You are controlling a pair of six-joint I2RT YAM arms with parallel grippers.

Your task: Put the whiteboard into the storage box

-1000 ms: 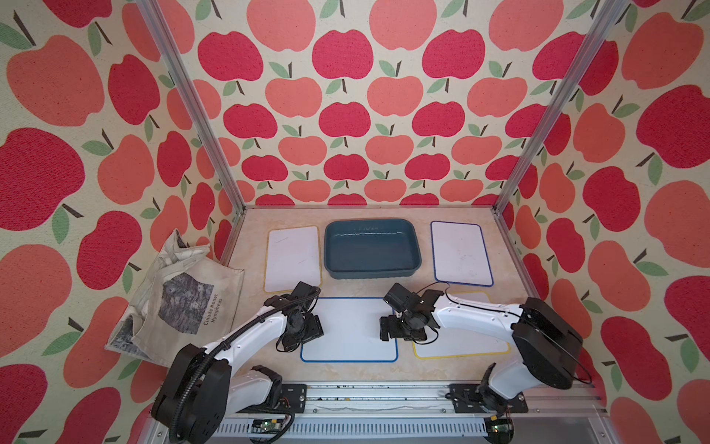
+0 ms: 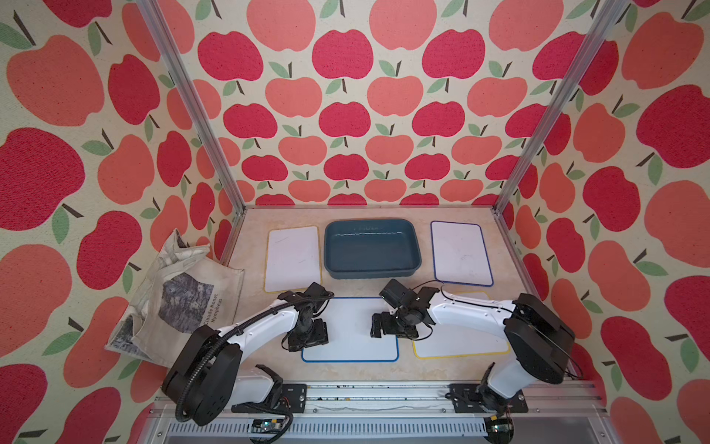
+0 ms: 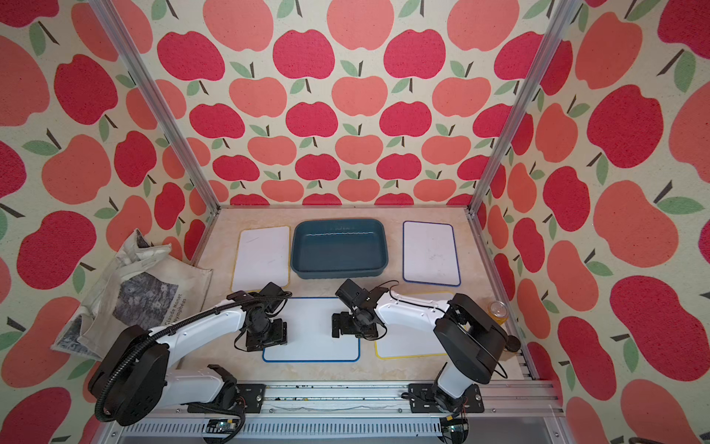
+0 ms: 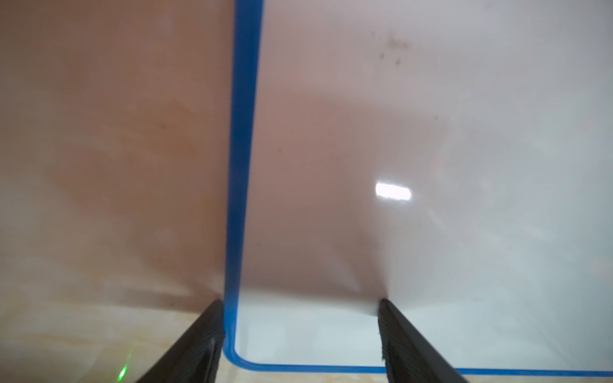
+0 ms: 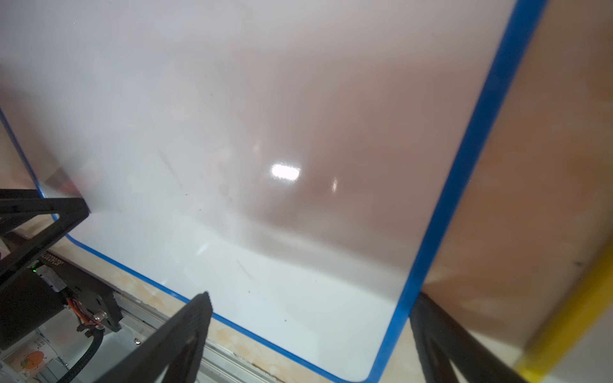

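A blue-edged whiteboard (image 2: 349, 318) lies flat at the front middle, in front of the empty teal storage box (image 2: 372, 251). My left gripper is low at the board's left end, open, one finger by the blue edge and the other over the white face. My right gripper is low over the board's right end, its fingers apart, one at the blue edge, with nothing visibly gripped between them.
Other whiteboards lie around: yellow-edged at back left (image 2: 293, 255) and front right (image 2: 473, 340), blue-edged at back right (image 2: 460, 251). A canvas bag (image 2: 188, 303) leans on the left. Bare table strips separate them.
My left arm has shifted slightly right, its gripper turning square to the board's edge. My right gripper has moved a little left. The board and box look unmoved.
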